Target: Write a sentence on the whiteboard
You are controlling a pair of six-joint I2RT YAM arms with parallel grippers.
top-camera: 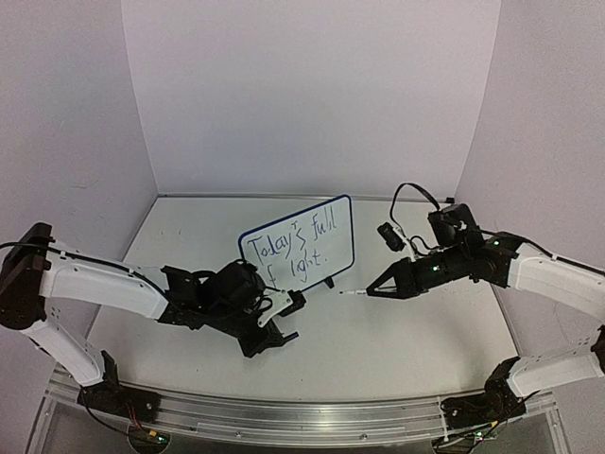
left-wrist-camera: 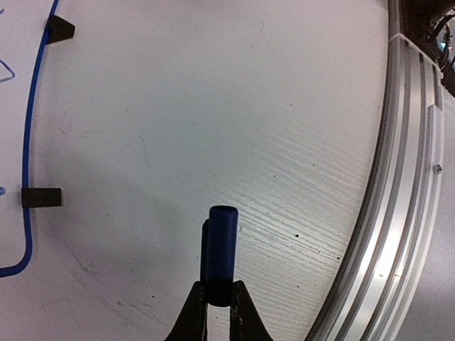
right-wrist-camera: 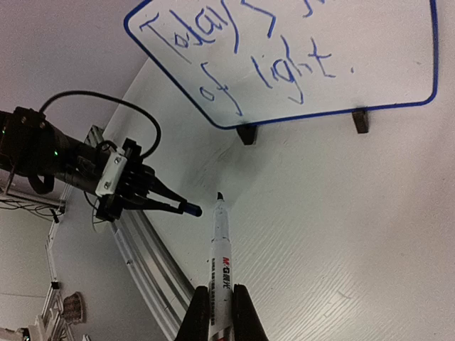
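Observation:
The blue-framed whiteboard (top-camera: 326,270) stands tilted at the table's middle, bearing blue handwriting that reads "Today's full of light." My right gripper (top-camera: 369,291) is to the right of the board, shut on a white marker (right-wrist-camera: 221,273). The marker's dark tip is bare and points away from the fingers, toward the left arm's side. Before the board, my left gripper (top-camera: 291,324) is shut on a dark blue marker cap (left-wrist-camera: 222,245). Tip and cap are apart, with open space between them.
Black feet (right-wrist-camera: 247,133) hold up the board's lower edge. A metal rail (top-camera: 302,416) runs along the table's front. Bare white table (top-camera: 406,350) lies clear at the front right; walls close in the sides and back.

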